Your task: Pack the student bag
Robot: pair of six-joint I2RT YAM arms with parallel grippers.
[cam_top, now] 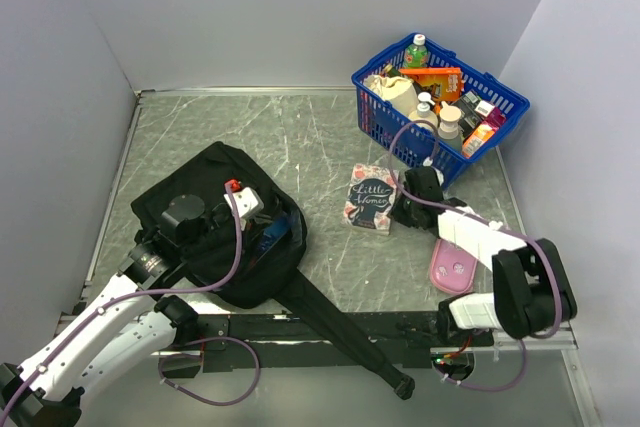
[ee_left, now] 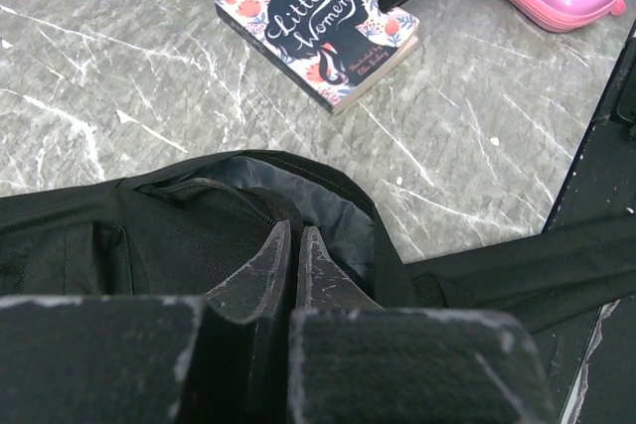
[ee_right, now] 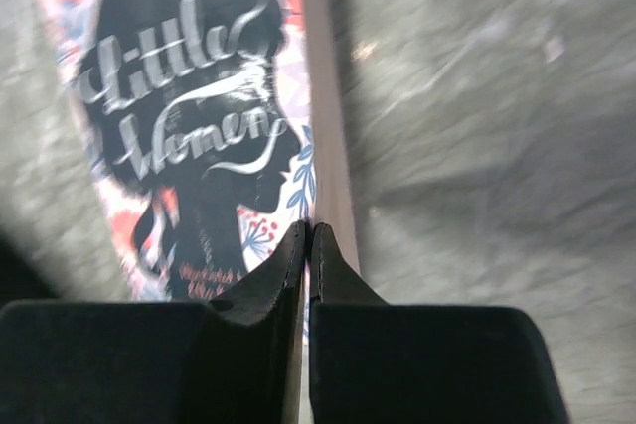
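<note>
The black bag point(cam_top: 200, 177) lies on the left of the counter, its opening showing a blue item inside. My left gripper is shut on the bag's fabric at the opening's edge. The Little Women book point(cam_top: 369, 197) lies flat right of the bag, cover up. My right gripper is shut, its tips at the book's edge; nothing shows between them. The pink pencil case point(cam_top: 452, 265) lies at the front right, partly under the right arm in the top view.
A blue basket point(cam_top: 370, 115) full of bottles, packets and other items stands at the back right. The counter point(cam_top: 320, 137) is bare at the back centre. The bag's strap point(cam_top: 350, 337) hangs over the front edge.
</note>
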